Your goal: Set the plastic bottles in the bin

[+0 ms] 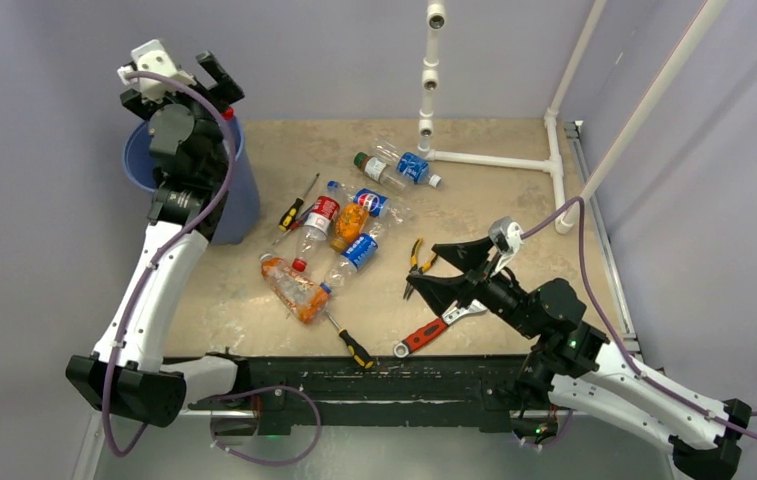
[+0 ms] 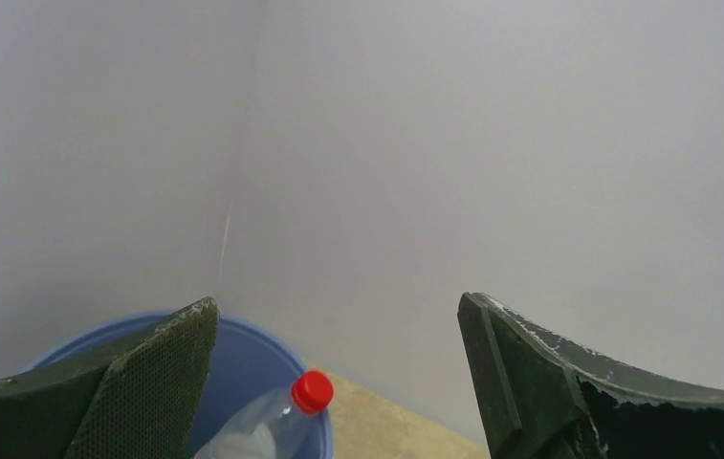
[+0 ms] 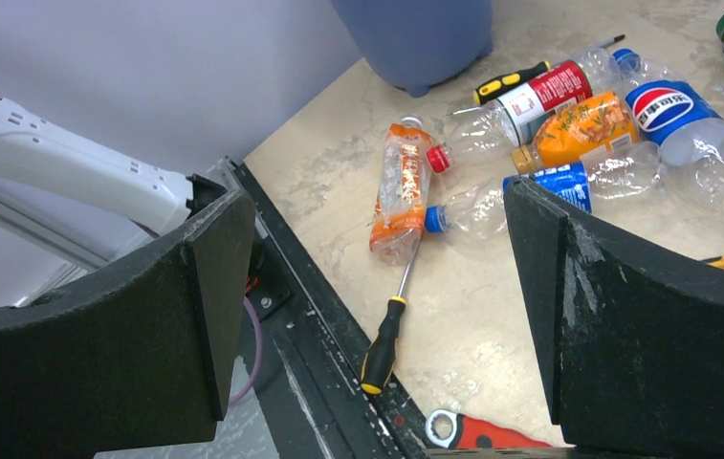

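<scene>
The blue bin stands at the left rear; in the left wrist view a clear red-capped bottle is inside it, near the rim. My left gripper is open above the bin, nothing between its fingers. Several plastic bottles lie mid-table, among them a red-label one, a Pepsi one, a blue-label one, orange-label ones and one at the back beside a green-capped container. My right gripper hangs open over the right of the table, empty.
Among and beside the bottles lie screwdrivers, pliers and a red-handled wrench. White pipe frames stand at the back and right. The table's right half is fairly clear.
</scene>
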